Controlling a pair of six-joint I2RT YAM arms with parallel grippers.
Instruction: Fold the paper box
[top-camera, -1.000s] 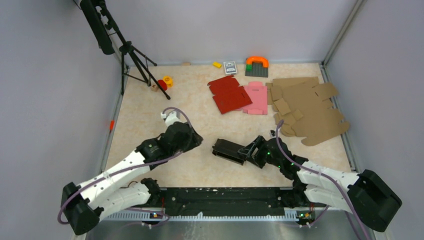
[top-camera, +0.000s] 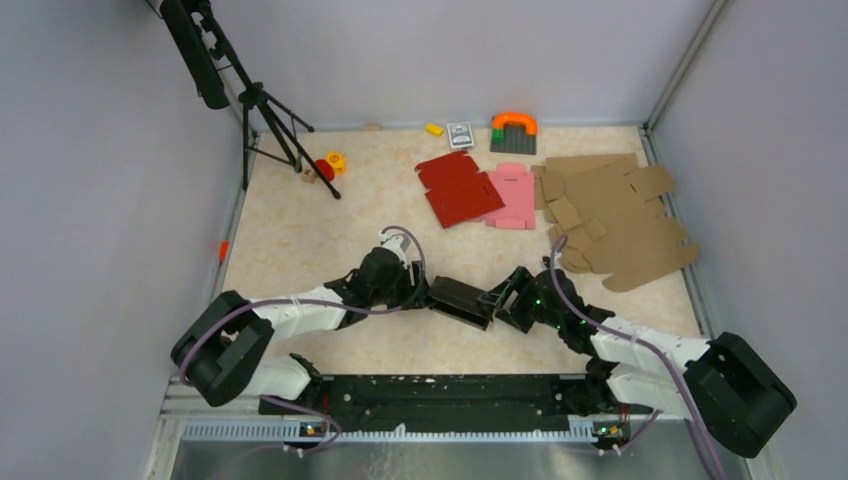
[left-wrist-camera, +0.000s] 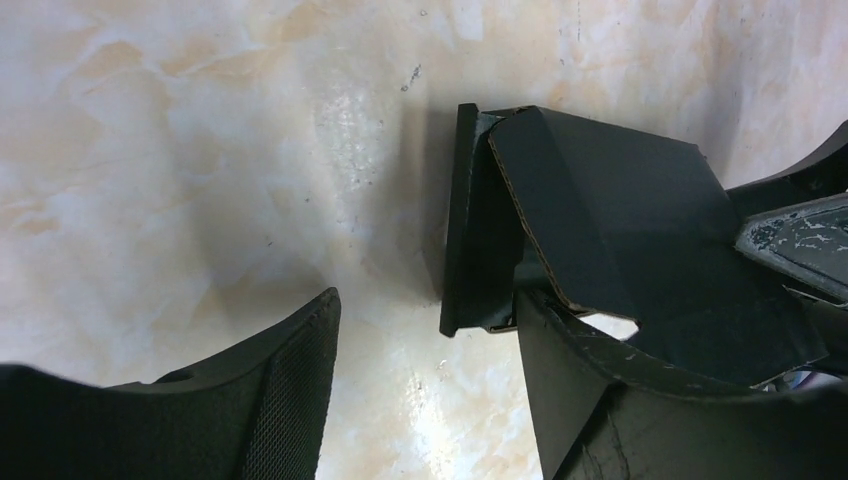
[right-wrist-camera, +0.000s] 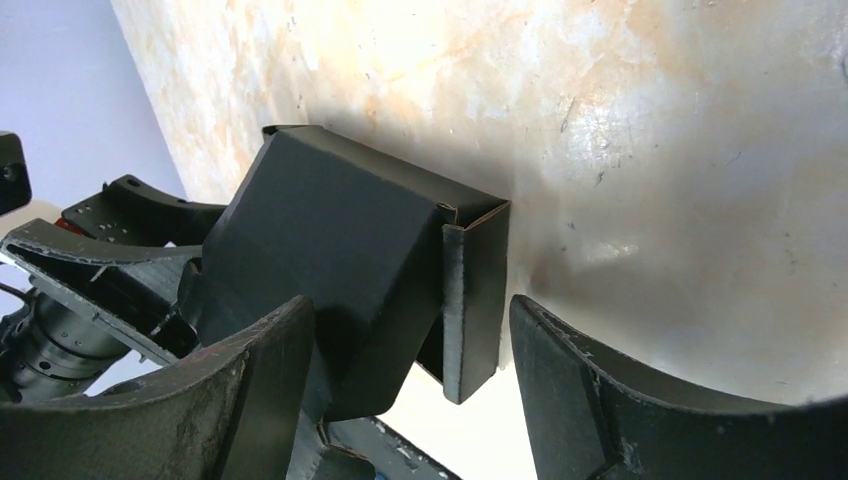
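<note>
The black paper box (top-camera: 458, 298) lies between my grippers in the middle front of the table, partly folded. My left gripper (top-camera: 415, 285) is at its left end. In the left wrist view the left gripper is part open, its right finger against the end of the box (left-wrist-camera: 640, 240) by a raised flap. In the right wrist view my right gripper is part open at the box's other end (right-wrist-camera: 320, 220), a folded side panel and a thin end flap (right-wrist-camera: 475, 290) between its fingers.
Red (top-camera: 460, 200) and pink (top-camera: 515, 190) flat box sheets lie at the back centre, brown cardboard sheets (top-camera: 620, 220) at the right. A tripod (top-camera: 285, 135) and small toys stand at the back left. The table's left side is clear.
My left gripper has moved right and down to the left end of the black box. The right gripper and the box have barely moved.
</note>
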